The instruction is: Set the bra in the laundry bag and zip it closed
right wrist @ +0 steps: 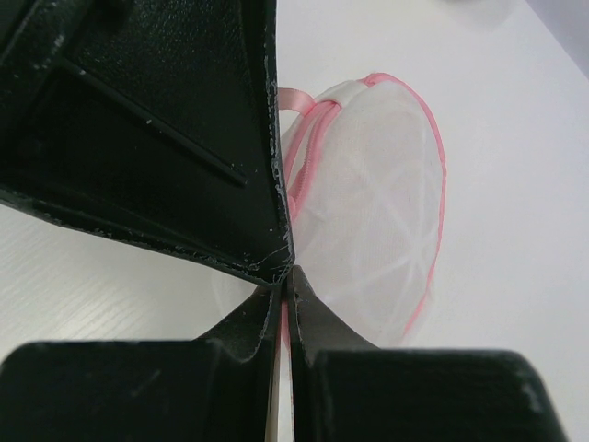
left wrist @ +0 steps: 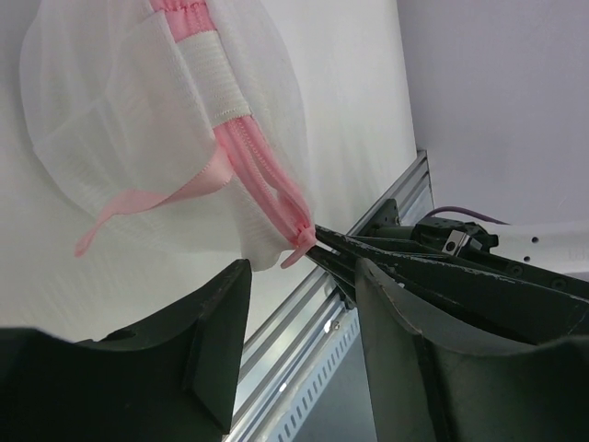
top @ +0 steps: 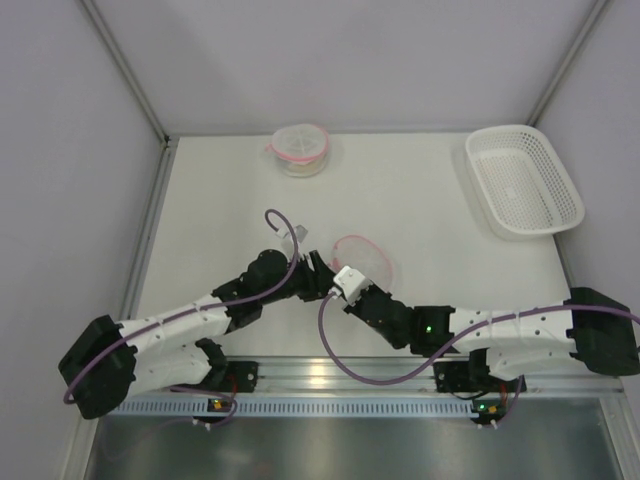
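Observation:
A white mesh laundry bag [top: 362,258] with pink trim lies at mid-table, partly hidden behind the grippers. In the left wrist view, its pink zipper [left wrist: 262,170] runs down to a small pink end tab, and a loose pink loop [left wrist: 170,196] hangs off to one side. My left gripper stands part open, a finger on either side of that zipper end, nothing clearly pinched. My right gripper is shut at the bag's edge by the zipper end, thin fabric apparently between its tips. I cannot make out a bra in this bag.
Toward the back, another round mesh bag [top: 300,143] with a pink rim sits on something pale. A white perforated basket [top: 478,180] stands at the back right. Both arms meet closely at the centre; the table [top: 220,190] is clear at left.

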